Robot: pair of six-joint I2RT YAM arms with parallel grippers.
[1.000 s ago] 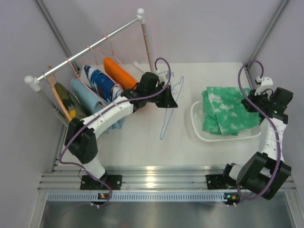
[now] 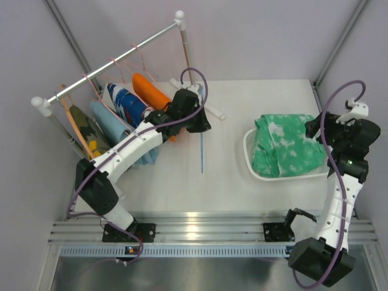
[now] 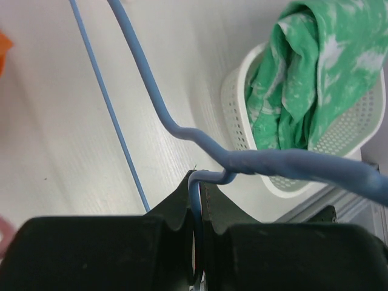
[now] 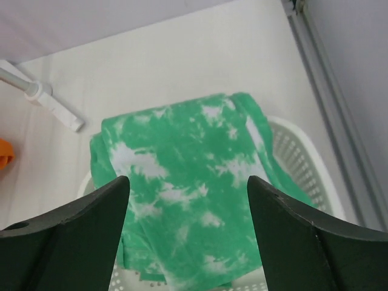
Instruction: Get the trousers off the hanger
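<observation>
A blue hanger (image 3: 151,91) is held in my left gripper, shut on it, with no trousers showing on it; in the top view this gripper is beside the clothes rack, and the hanger (image 2: 202,154) extends toward the table's front. Green tie-dye trousers (image 2: 288,142) lie folded in a white basket (image 2: 260,177) on the right, also seen as green cloth (image 4: 188,188) in the right wrist view. My right gripper stands open above the basket's right side, with nothing between its fingers.
The white rack (image 2: 112,63) at left carries several garments on pink hangers, including an orange one (image 2: 148,91). A white rack foot (image 4: 57,110) lies at the back of the table. Bare table (image 2: 212,188) shows between rack and basket.
My left gripper has moved left with the hanger, which has turned. The right arm has pulled up and toward the front. The green cloth settled down into the basket.
</observation>
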